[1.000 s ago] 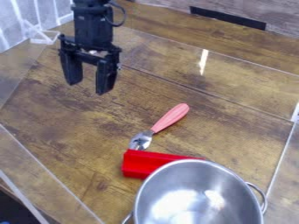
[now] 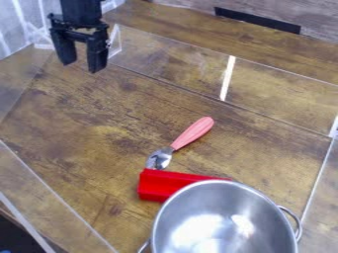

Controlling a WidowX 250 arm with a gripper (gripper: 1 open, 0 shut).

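My black gripper [image 2: 79,51] hangs at the upper left, raised over the back of the wooden table, its two fingers apart with nothing visible between them. A pink-handled utensil [image 2: 196,131] with a metal head lies diagonally near the middle. Below it is a red block [image 2: 169,184], partly hidden behind a large steel pot [image 2: 224,225] with wire handles at the bottom right.
The table [image 2: 79,138] is bare across the left. Clear plastic sheeting or edging runs along the left side. A pale strip [image 2: 227,79] sits on the back right of the wood.
The gripper has moved up and to the left, farther from the pink utensil. The utensil, block and pot have not moved.
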